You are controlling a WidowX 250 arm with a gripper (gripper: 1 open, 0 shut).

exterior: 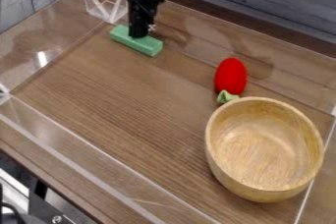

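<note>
My black gripper [140, 29] reaches down from the top of the view over a green block [137, 41], at or just above its upper left part; whether they touch I cannot tell. The fingers look close together, with nothing visible between them. The green block lies flat on the wooden table [105, 110], slanting toward the lower right.
A red object [231, 77] with a green tip lies right of centre. A wooden bowl [262, 149] fills the lower right. A clear plastic item [105, 2] stands behind the block at the upper left. The middle and lower left of the table are clear.
</note>
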